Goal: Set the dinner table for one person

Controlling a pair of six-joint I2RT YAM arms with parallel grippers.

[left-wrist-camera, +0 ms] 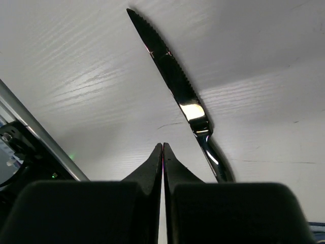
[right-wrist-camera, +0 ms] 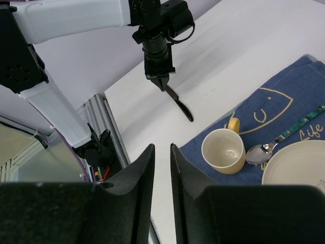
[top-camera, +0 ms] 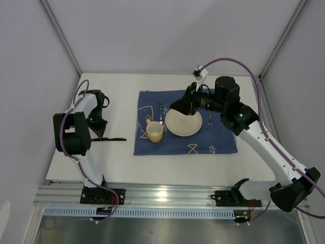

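Observation:
A dark knife (top-camera: 114, 139) lies on the white table left of the placemat, roughly horizontal in the top view; in the left wrist view the knife (left-wrist-camera: 177, 86) shows its serrated blade. My left gripper is shut, its tips over the table beside the knife's handle. My right gripper hangs over the blue placemat (top-camera: 185, 147), its fingertips slightly apart with nothing between them. The placemat carries a beige plate (top-camera: 183, 127), a mug (top-camera: 155, 132), a spoon with green handle (top-camera: 161, 114) and a fork (top-camera: 209, 124).
A metal rail (top-camera: 162, 191) runs along the front edge, with walls around the table. The table's left back and front strip (top-camera: 127, 168) are clear.

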